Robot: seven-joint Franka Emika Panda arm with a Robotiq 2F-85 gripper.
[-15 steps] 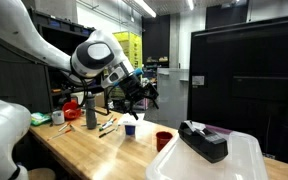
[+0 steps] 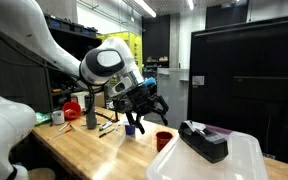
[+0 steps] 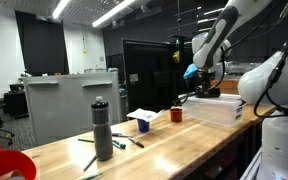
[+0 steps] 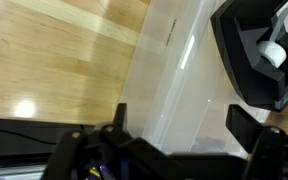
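My gripper [image 2: 152, 117] stands open above the table, with its fingers spread and nothing between them. In the wrist view the gripper hangs over the rim of a translucent white bin [image 4: 174, 85]. A black open box [image 4: 241, 52] with a white item [image 4: 272, 53] inside shows at the upper right, apart from the fingers. In exterior view 1 that black box [image 2: 206, 146] rests on the white bin [image 2: 246, 163], right of the gripper. A red mug [image 2: 164, 140] stands close to the bin, and a blue mug [image 2: 130, 129] sits farther back.
A dark bottle [image 3: 103, 132] stands on the wooden table [image 3: 164, 150] with pens lying near it. A red pot [image 3: 14, 164] is at the near left in exterior view 2. A white sheet [image 3: 141, 115] lies behind the blue mug. Bare wood spans the front middle.
My gripper has come down toward the table and its fingers have tilted; it is still open. The mugs, the box and the bin have not moved.
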